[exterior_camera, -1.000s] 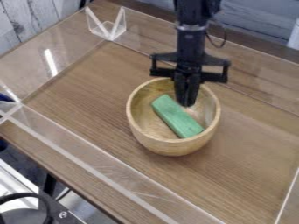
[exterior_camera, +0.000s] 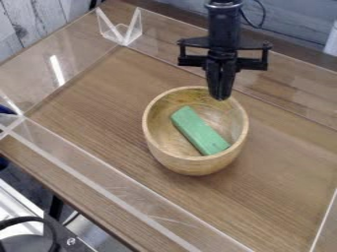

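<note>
A light wooden bowl sits on the wooden table, with a green oblong block lying inside it, tilted diagonally. My black gripper hangs above the back rim of the bowl, its narrow fingertips pointing down. I cannot make out whether it is open or shut, and the block lies apart from it in the bowl.
A small clear plastic object stands at the back left. The wooden table is clear to the left and right of the bowl. A black cable lies at the lower left corner.
Over the last second my gripper has risen up and back, away from the block. The bowl and block have stayed in about the same place.
</note>
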